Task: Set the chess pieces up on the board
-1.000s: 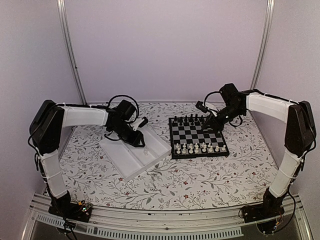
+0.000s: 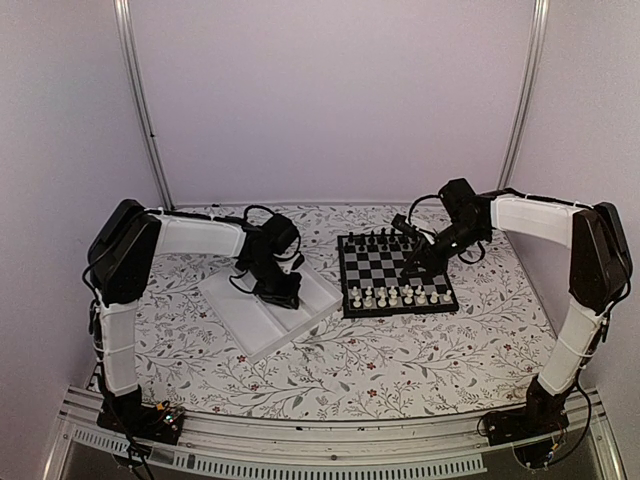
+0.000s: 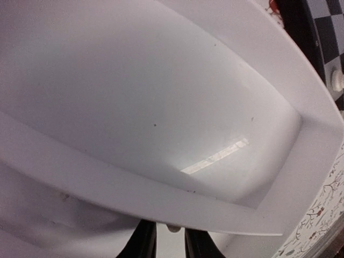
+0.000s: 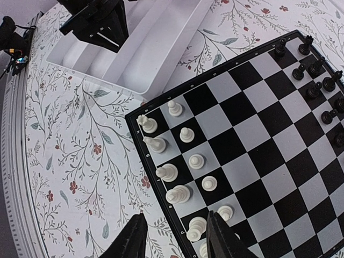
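The chessboard [image 2: 390,265] carries white pieces [image 4: 196,160] along its near side and black pieces [image 4: 313,91] along its far side. My left gripper is low in the white tray [image 3: 317,161], its fingers apart beside a divider; a small pale piece [image 3: 173,228] shows between them, mostly hidden by the divider, and I cannot see contact. My right gripper hangs open over the white pieces' side of the board, pointing down with its fingertips apart.
The tray lies just left of the board, its large compartment in the left wrist view empty. The floral table is clear in front of both, and walls close it in at the sides and back.
My left gripper has moved right, toward the front and down into the tray. The right arm has lowered slightly.
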